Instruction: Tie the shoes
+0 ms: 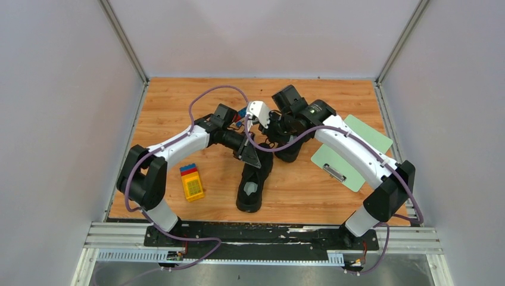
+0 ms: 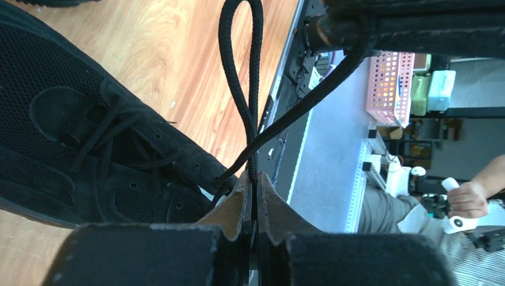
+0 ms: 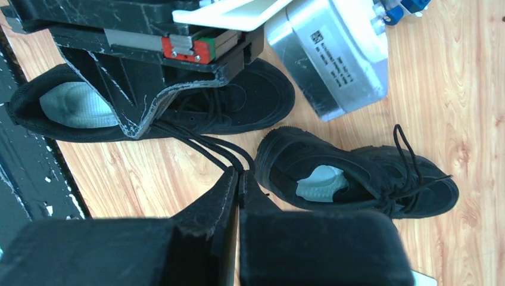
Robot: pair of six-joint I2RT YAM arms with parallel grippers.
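Observation:
Two black shoes lie on the wooden table: the nearer (image 1: 252,185) under my arms, the other (image 1: 287,149) behind to the right. My left gripper is shut on a black lace (image 2: 255,77), which stands up as a loop from its fingertips, above the nearer shoe (image 2: 71,149). My right gripper is shut at the ends of laces (image 3: 214,146) running from that shoe (image 3: 262,95); the lace shows at its fingertips. The far shoe (image 3: 357,173) has loose, looped laces. The left gripper's housing hides part of the nearer shoe in the right wrist view.
A yellow and red block toy (image 1: 192,185) lies at left, a green clipboard (image 1: 351,167) at right. Small blue and red pieces (image 1: 238,116) sit behind the left gripper. Bare wood is clear at front right and back left.

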